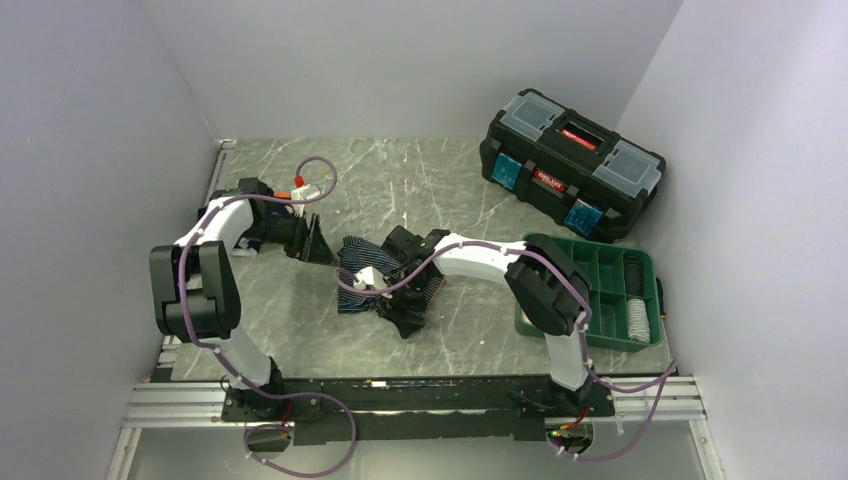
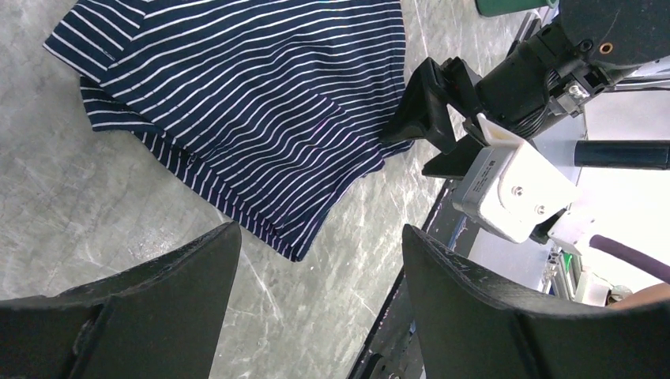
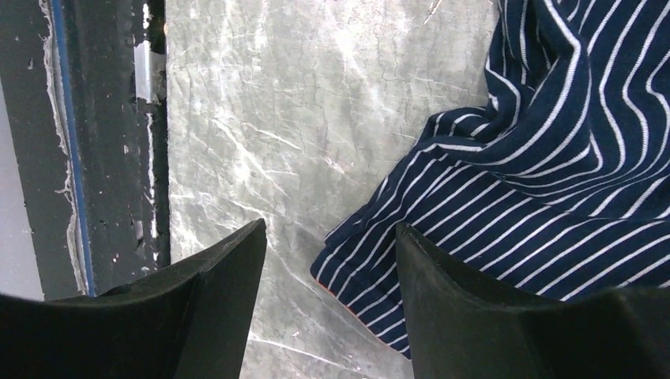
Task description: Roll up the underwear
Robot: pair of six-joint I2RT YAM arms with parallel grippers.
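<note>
The underwear, navy with thin white stripes, lies rumpled on the grey marbled table, partly folded over itself. In the top view my right arm covers much of it. My right gripper stands open over its front right corner, where one finger overlaps the cloth and the other has bare table beside it. My left gripper is open just left of the cloth, with nothing between its fingers. From the left wrist view, the striped cloth spreads beyond the fingertips, and the right gripper's dark fingers touch or overhang its edge.
A green divided box stands at the right, partly under the right arm. Behind it sits a black toolbox. Dark items lie at the far left behind my left arm. The table's back middle is clear.
</note>
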